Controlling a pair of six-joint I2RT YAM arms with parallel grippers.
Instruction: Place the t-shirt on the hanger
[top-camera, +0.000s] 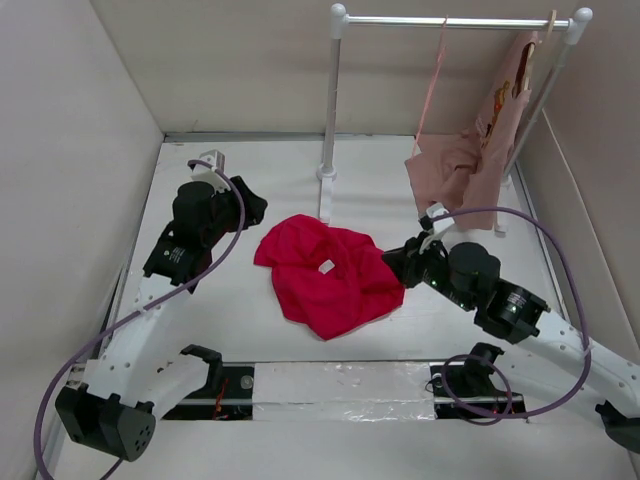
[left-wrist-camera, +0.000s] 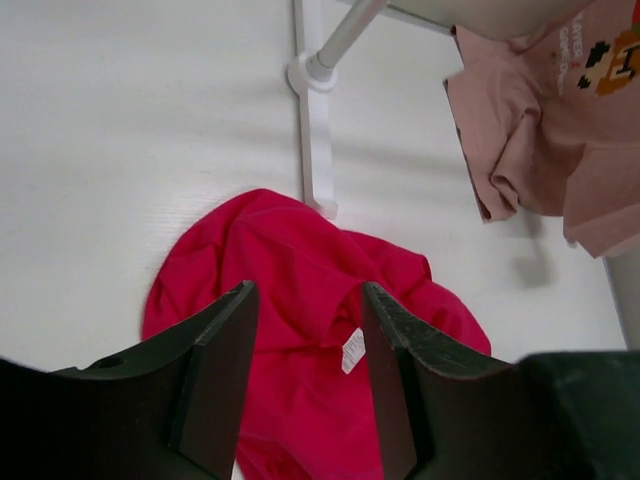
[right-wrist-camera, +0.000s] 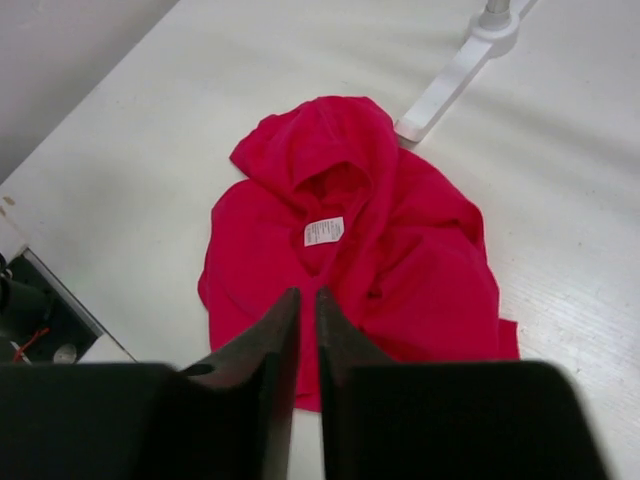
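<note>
A red T-shirt (top-camera: 330, 280) lies crumpled on the white table (top-camera: 180, 320), its white label showing; it fills the middle of both wrist views (left-wrist-camera: 290, 400) (right-wrist-camera: 420, 270). My left gripper (top-camera: 240, 200) hangs above and left of the shirt, open, its fingertips apart in the left wrist view (left-wrist-camera: 308, 290). My right gripper (top-camera: 400, 260) is above the shirt's right edge, open, with a narrow gap between its fingertips.
A white rack (top-camera: 450, 22) stands at the back, its foot just behind the shirt. A pink garment (top-camera: 480, 170) and a pink clothes hanger (top-camera: 432, 80) hang from it on the right. The table's left part is clear.
</note>
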